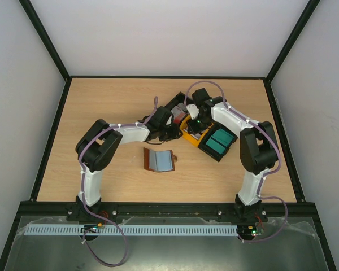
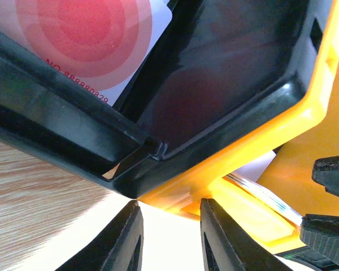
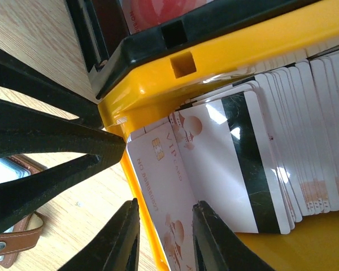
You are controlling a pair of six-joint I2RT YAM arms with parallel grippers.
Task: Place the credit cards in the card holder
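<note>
The brown card holder lies open on the table, its pale inner sides showing. White credit cards stand packed in the yellow compartment. A card with a gold chip leans at its near end. Over that card my right gripper is open, a fingertip on each side. From the left wrist view, the card's edge runs toward the right fingers. My left gripper is at the compartment's outer corner, fingers apart, the yellow wall just ahead of them; whether it grips the wall cannot be told.
A black tray with red-and-white cards adjoins the yellow compartment. On the other side stands a black tray with green contents. Both arms crowd the trays; the table's front and left are clear.
</note>
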